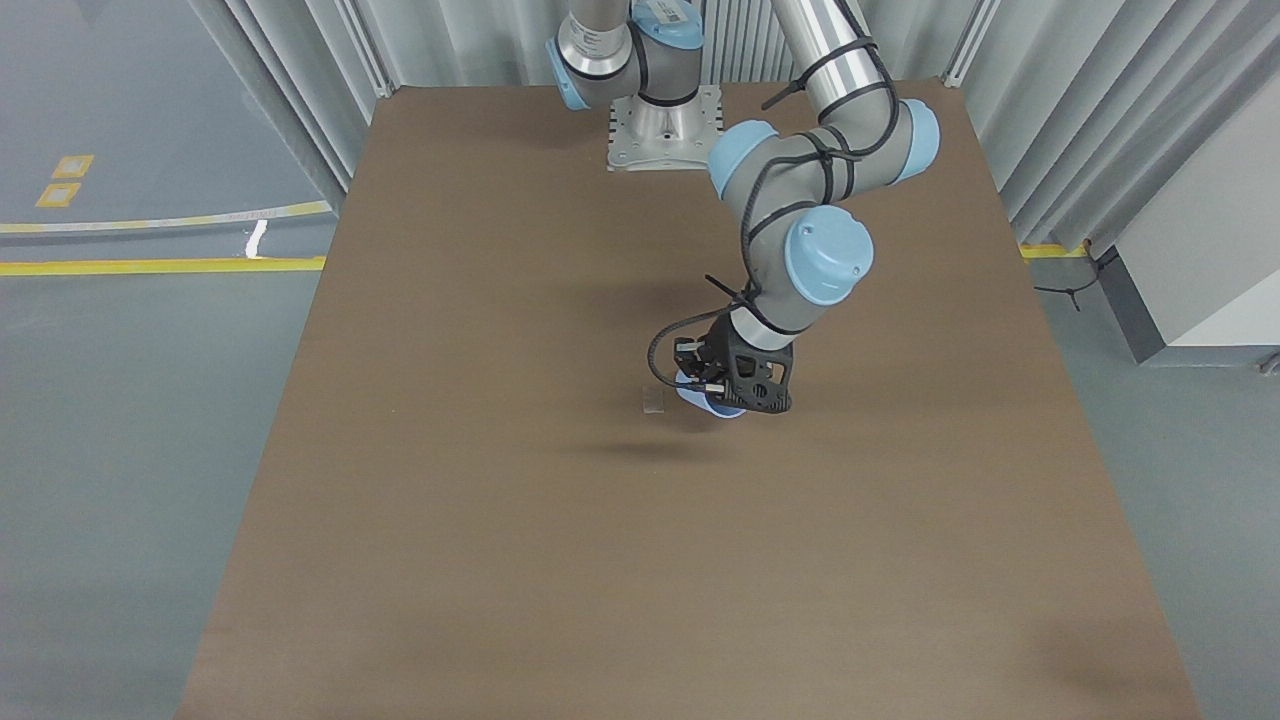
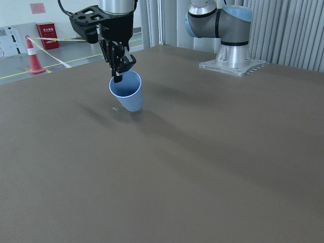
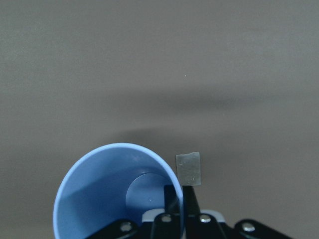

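A blue cup (image 2: 129, 98) stands tilted at the gripper (image 2: 116, 76) in the left view. In the wrist view the cup (image 3: 99, 194) has its mouth toward the camera, and the black fingers of the gripper are shut on its right rim, one inside and one outside. In the front view the cup (image 1: 708, 406) is mostly hidden under the wrist. A small clear square patch (image 3: 188, 168) lies on the table beside the cup.
The brown table (image 1: 672, 564) is otherwise bare around the cup. The base of the robot's own arm (image 1: 660, 150) is mounted at the back edge. Curtains stand behind the table.
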